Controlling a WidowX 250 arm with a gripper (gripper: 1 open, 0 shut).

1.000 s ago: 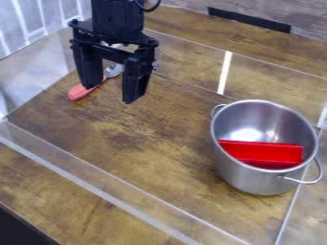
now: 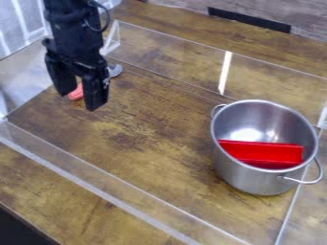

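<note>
The black gripper (image 2: 79,88) hangs at the upper left, open, with its fingers apart. Behind it, partly hidden, lies a small red object (image 2: 75,94), and a small silver piece (image 2: 114,70) shows beside it. Whether the fingers touch the red object cannot be told. On the right stands a steel pot (image 2: 255,177) with two handles, holding a red rectangular block (image 2: 262,153).
The wooden table (image 2: 153,144) is clear through the middle and front. Clear transparent edging runs around the work area, and a white tape strip (image 2: 225,72) lies toward the back right.
The gripper has moved left and turned, now sitting over the small red object and covering much of it. The pot and block have not moved.
</note>
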